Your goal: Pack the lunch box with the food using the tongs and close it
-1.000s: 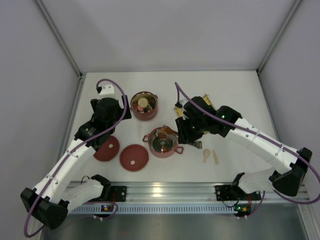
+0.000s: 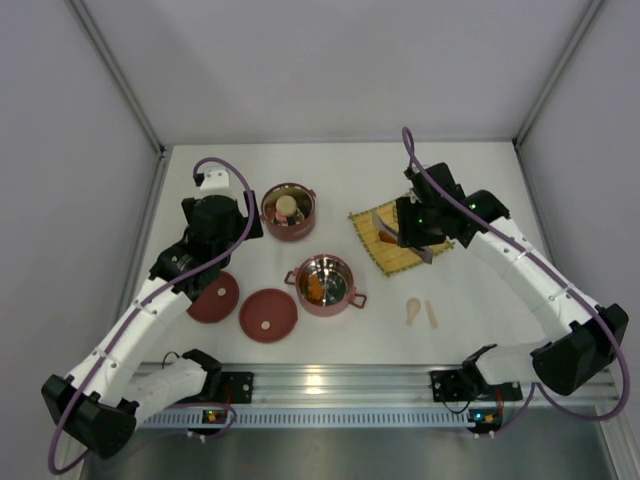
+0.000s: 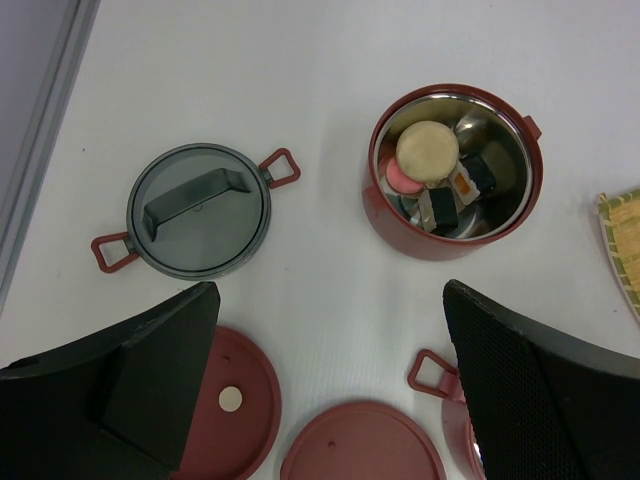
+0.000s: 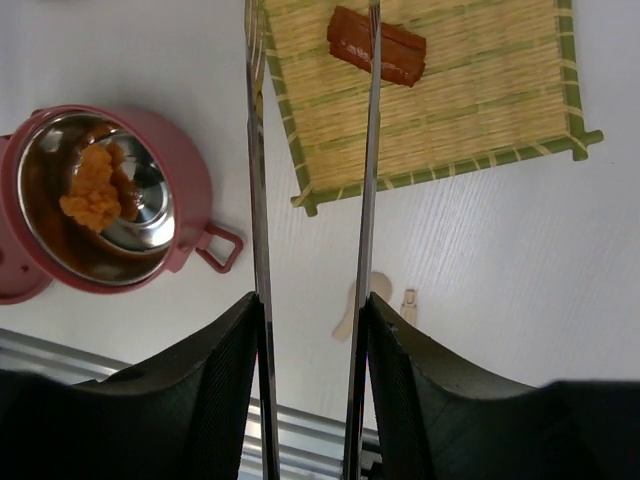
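Note:
Two long metal tong arms (image 4: 258,180) run between the fingers of my right gripper; its fingers stand open with the tongs spread. Beyond them a brown sausage-like piece (image 4: 400,58) lies on the bamboo mat (image 4: 470,110); one tong tip overlaps it in the right wrist view. An orange fried piece (image 4: 95,188) rests inside the front red pot (image 4: 185,190). The back pot (image 3: 400,232) holds a round bun (image 3: 427,152), a pink piece and rice rolls. My left gripper is open and empty, over the grey lid (image 3: 200,235).
Two dark red round lids (image 2: 268,316) (image 2: 214,298) lie at the front left. A small spoon (image 2: 413,311) and a short stick (image 2: 431,315) lie front right. Bare table (image 2: 350,170) stretches behind the pots.
A second ago the tongs held an orange-brown piece over the front pot; an orange piece now lies in it. My right arm has moved right and back to the mat. The left arm is unmoved.

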